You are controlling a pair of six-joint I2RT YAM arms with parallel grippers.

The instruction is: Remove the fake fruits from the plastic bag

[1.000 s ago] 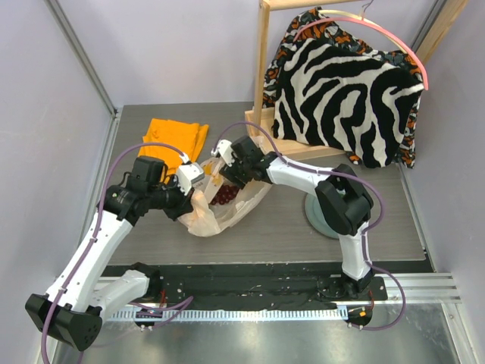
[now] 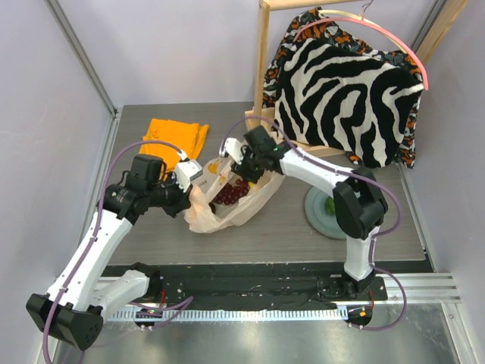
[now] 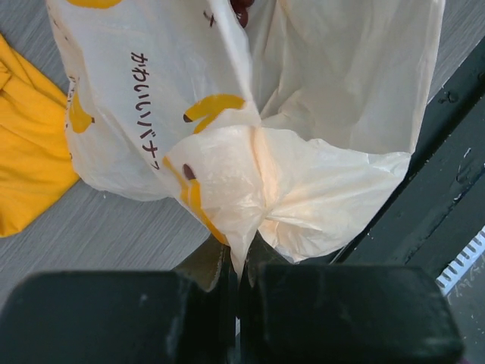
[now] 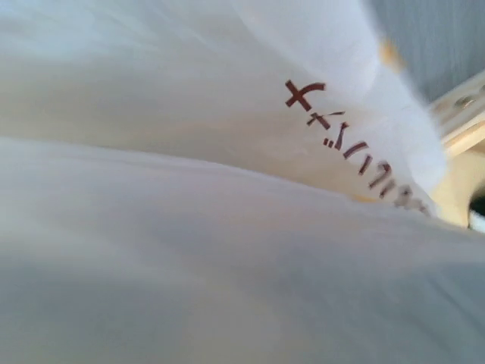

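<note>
The pale plastic bag [image 2: 261,199], printed with yellow bananas, lies mouth-up on the table. My left gripper is shut on a gathered edge of its film. Inside is a bunch of dark red fake grapes [image 2: 230,194], of which a bit [image 3: 241,9] shows at the top of the left wrist view. My right gripper [image 2: 240,177] reaches into the mouth and is shut at the upper end of the grapes, seemingly on them; its fingertips are partly hidden. Bag film [image 4: 227,250] fills most of the right wrist view and covers those fingers.
On the right, a grey-green plate [image 2: 316,214] bears a green fake fruit [image 2: 330,206], partly behind the right arm. A yellow cloth [image 2: 170,136] lies at the back left. The wooden stand [image 2: 261,125] rises close behind the bag. Front table space is clear.
My right gripper has shifted right. The grapes show more and reach farther right; the bag's right side bulges outward. The left arm stayed almost still.
</note>
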